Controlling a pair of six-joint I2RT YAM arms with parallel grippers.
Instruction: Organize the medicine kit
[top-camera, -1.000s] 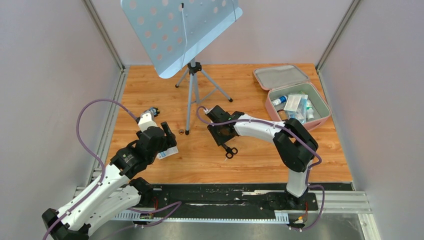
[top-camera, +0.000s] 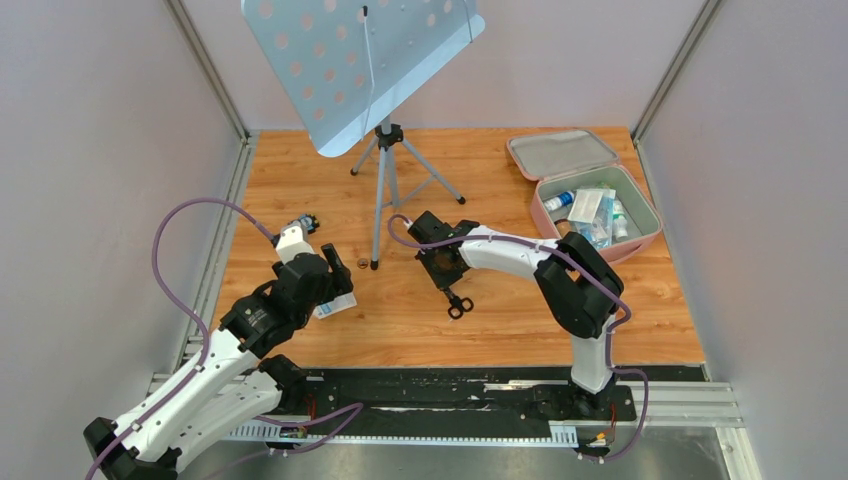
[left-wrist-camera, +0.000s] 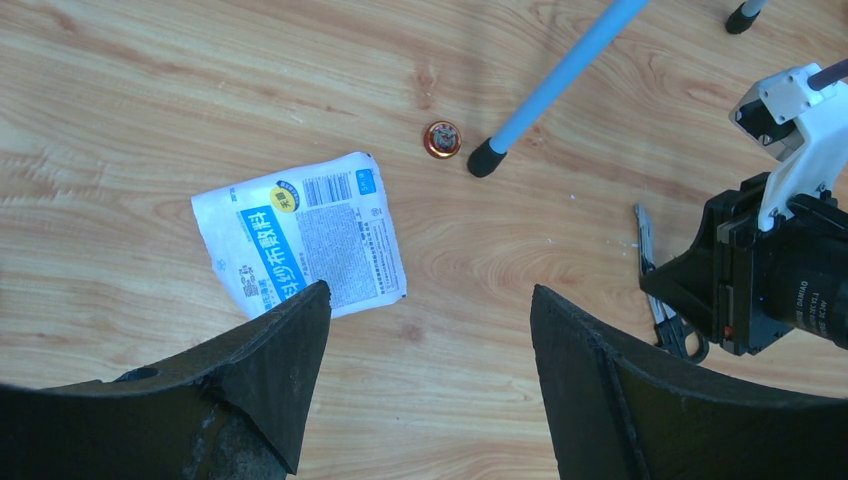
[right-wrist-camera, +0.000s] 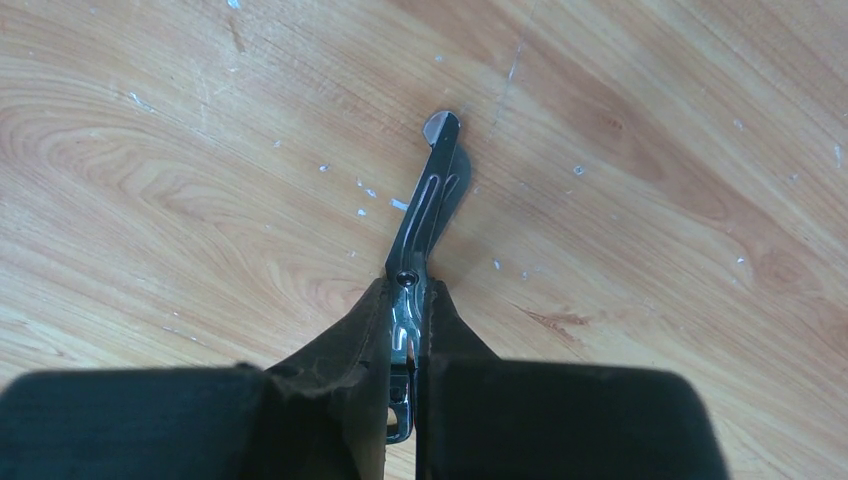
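Note:
In the right wrist view, a pair of small metal scissors (right-wrist-camera: 430, 205) lies between the fingers of my right gripper. Both fingertips press close against them around the pivot, blades pointing away. From above, the dark handles (top-camera: 459, 307) stick out below that gripper. My left gripper is open and empty over the left of the table. A white packet with blue print (left-wrist-camera: 330, 240) lies flat on the wood, partly beyond its left finger. At the right stands the open pink kit case (top-camera: 651, 222), holding a blue-capped bottle (top-camera: 558, 201), a white-and-blue pack (top-camera: 592, 214) and other items.
The tripod's leg (left-wrist-camera: 570, 72) comes down near the table's middle, under a tilted light-blue panel (top-camera: 360, 60). A small round copper-rimmed object (left-wrist-camera: 442, 139) lies beside its foot. Another small item (top-camera: 303, 223) is behind the left arm. The front middle of the table is clear.
The scissors' handles have shifted slightly toward the front left. My right arm's elbow has moved a little to the left. The left arm has stayed still.

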